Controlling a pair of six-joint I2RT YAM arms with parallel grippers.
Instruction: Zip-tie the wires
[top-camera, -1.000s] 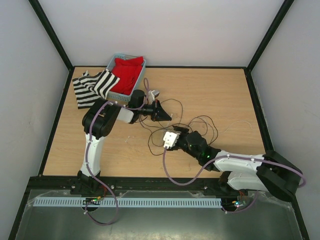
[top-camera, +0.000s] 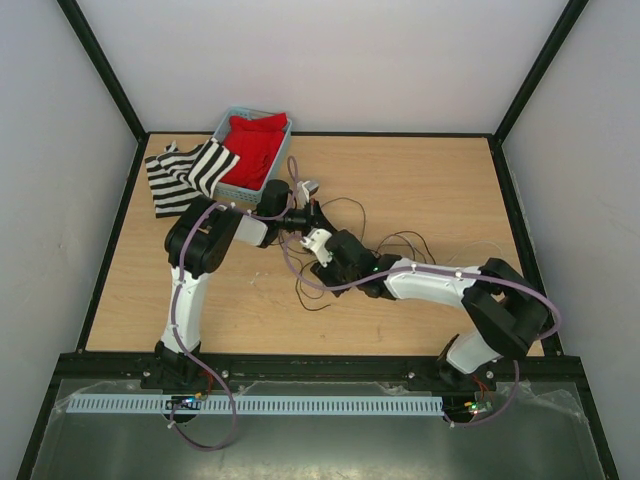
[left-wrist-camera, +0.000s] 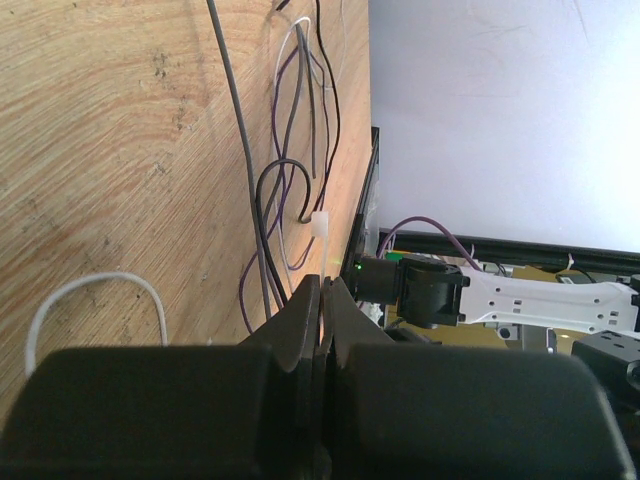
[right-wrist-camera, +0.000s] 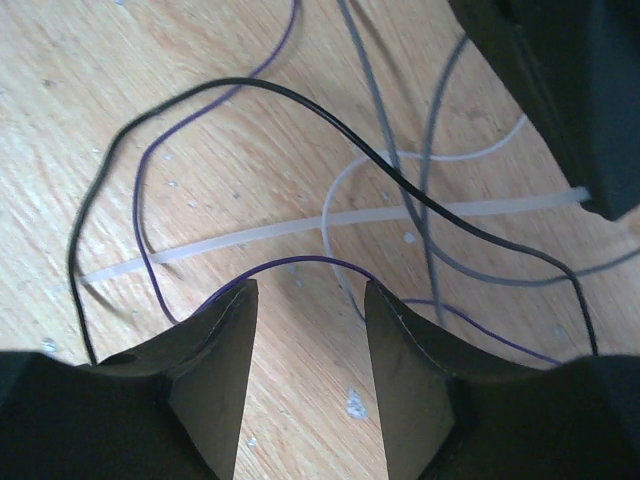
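Observation:
My left gripper is shut on a thin white zip tie, whose small head (left-wrist-camera: 320, 223) sticks out past the fingertips. In the right wrist view the strip of the zip tie (right-wrist-camera: 270, 230) runs leftward from the left gripper's dark finger (right-wrist-camera: 560, 90), low over the table and crossing among the wires. My right gripper is part open just below the strip in that view. A purple wire (right-wrist-camera: 310, 259) arcs across at its fingertips; whether it lies between them I cannot tell. Black wire (right-wrist-camera: 300, 98) and grey wire (right-wrist-camera: 385, 120) loop beyond.
Loose wires (top-camera: 410, 240) spread right of the grippers. At the back left stand a blue-grey basket (top-camera: 240, 192) with red cloth (top-camera: 255, 150) and a striped cloth (top-camera: 185, 175). The table's back right (top-camera: 430, 180) is bare.
My right gripper has moved leftward and in close beside the left gripper, over the wires, its arm swinging with it. The left arm has stayed in place.

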